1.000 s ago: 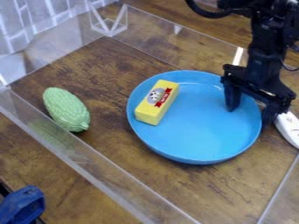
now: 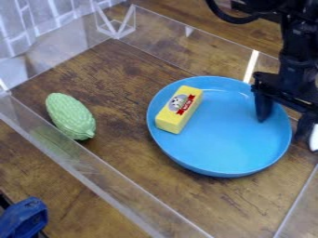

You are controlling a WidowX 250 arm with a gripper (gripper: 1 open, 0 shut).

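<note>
A large blue plate [image 2: 218, 139] lies on the wooden surface, with a yellow block [image 2: 179, 109] bearing a red label on its left part. My black gripper [image 2: 281, 102] is over the plate's right rim, at the right of the view. Its fingers are dark and spread apart at the rim, one inside the plate and the other outside it. A green corn-like or cabbage-like toy [image 2: 71, 120] lies to the left of the plate.
A white object [image 2: 313, 136] shows at the right edge behind the gripper. A dark blue item [image 2: 20, 219] lies at the bottom left. Clear plastic walls border the workspace. Bare wood is free at upper left.
My gripper has moved slightly to the right, and the plate has shifted a little rightward with it, along with the yellow block.
</note>
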